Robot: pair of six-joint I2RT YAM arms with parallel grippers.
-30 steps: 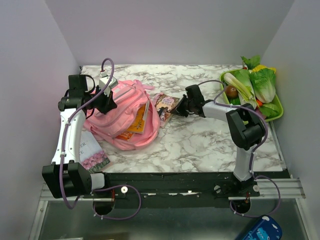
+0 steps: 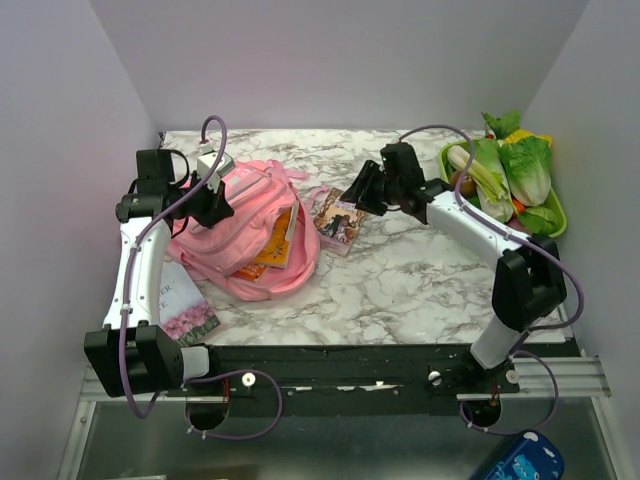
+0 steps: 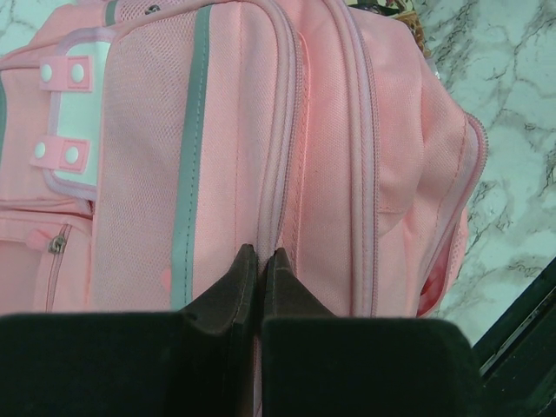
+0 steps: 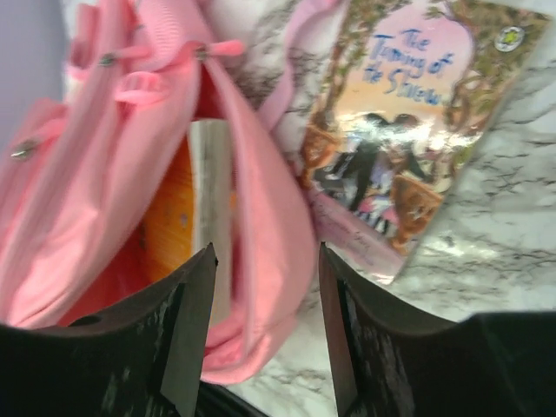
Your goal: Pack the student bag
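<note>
On the table's left half lies the pink bag, its mouth facing right. Orange books show inside it, and a book's pale edge stands in the mouth. My left gripper is shut at the bag's top, with the fabric's piping running between its fingertips. Just right of the bag, a brown-and-pink book, "The Taming of the Shrew", lies flat near a pink strap. My right gripper is open above this book's upper right edge, nothing between its fingers.
Another book with pink flowers lies at front left, partly under the bag. A green basket of vegetables stands at the far right. Bare marble fills the middle and front right. Walls close in the back and sides.
My right gripper has moved away from the book's right edge toward the upper side, and its fingers are now spread. The book shifted a little to the right. The left arm and bag stayed still.
</note>
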